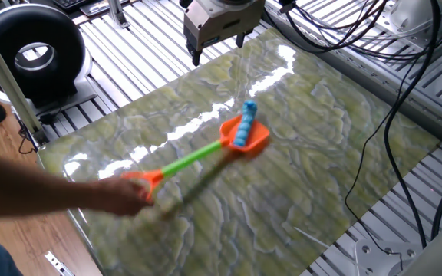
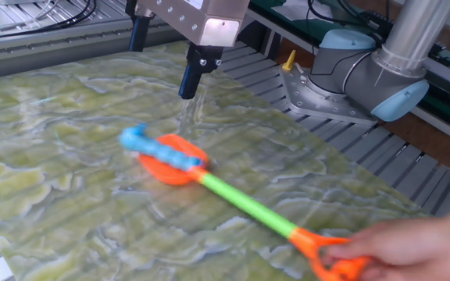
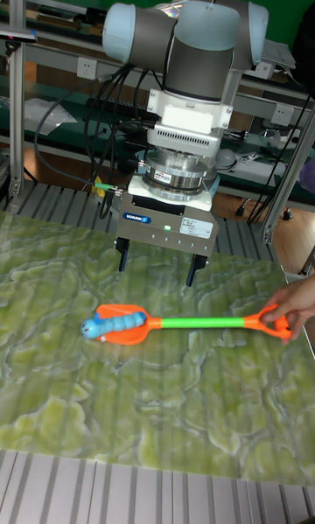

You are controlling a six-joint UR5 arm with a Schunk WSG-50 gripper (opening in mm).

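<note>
An orange toy shovel with a green shaft (image 1: 192, 160) is held by its handle in a person's hand (image 1: 121, 196). On its orange blade (image 1: 256, 141) lies a blue, segmented, caterpillar-like toy (image 1: 245, 124), its rounded head over the blade's edge. The shovel seems lifted off the mat, with a shadow below it in exterior view 1. Above the mat's far side, behind the shovel in exterior view 3, hangs my gripper (image 3: 157, 274). Its two black fingers (image 3: 122, 254) stand wide apart, with nothing between them, clear of shovel and toy.
A green marbled mat (image 2: 61, 203) covers the table and is otherwise clear around the shovel. Slatted metal (image 1: 133, 57) borders it. Black cables (image 1: 394, 123) hang at the right in exterior view 1. The person's arm reaches over the mat's edge.
</note>
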